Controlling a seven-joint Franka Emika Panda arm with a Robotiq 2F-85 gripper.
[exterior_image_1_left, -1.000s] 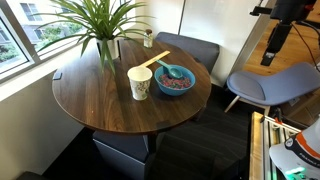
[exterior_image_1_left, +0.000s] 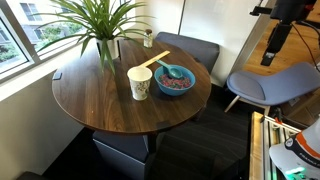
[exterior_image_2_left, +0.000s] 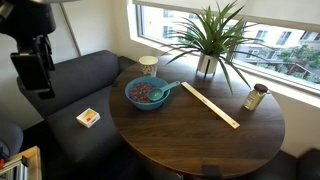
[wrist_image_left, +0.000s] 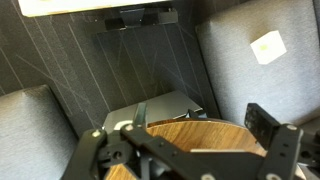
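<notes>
My gripper stands open in the wrist view, its two dark fingers wide apart and nothing between them. Below it are the floor and the edge of a round wooden table (exterior_image_1_left: 95, 95). On that table sits a blue bowl (exterior_image_1_left: 173, 87) filled with small reddish pieces, a teal spoon (exterior_image_2_left: 165, 87) lying in it. A patterned paper cup (exterior_image_1_left: 140, 85) stands upright beside the bowl. A flat wooden strip (exterior_image_2_left: 211, 105) lies on the tabletop. In both exterior views the arm hangs high at the image edge, apart from all these things.
A leafy plant (exterior_image_2_left: 210, 40) in a pot and a small lidded jar (exterior_image_2_left: 255, 97) stand on the table by the window. Grey chairs (exterior_image_1_left: 265, 85) surround it; a small pale box (exterior_image_2_left: 88, 118) lies on one seat. Much of the tabletop is bare.
</notes>
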